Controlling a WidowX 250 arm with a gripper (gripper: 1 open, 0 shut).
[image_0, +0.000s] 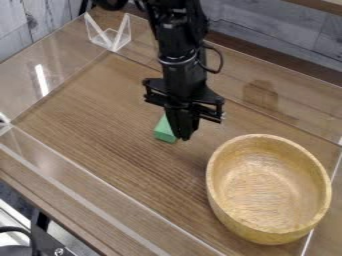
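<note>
The black robot arm hangs from the top centre, its gripper (182, 126) low over the wooden table, with the fingers shut. A green block (164, 131) lies on the table just behind and left of the fingertips, partly hidden by the gripper. Whether the fingers touch it I cannot tell. A round pale wooden bowl (267, 215) stands at the front right, apart from the gripper.
The left and front middle of the table (100, 145) are bare. A clear plastic holder (110, 30) sits at the back left. A wall runs along the back right, and cables show at the lower left.
</note>
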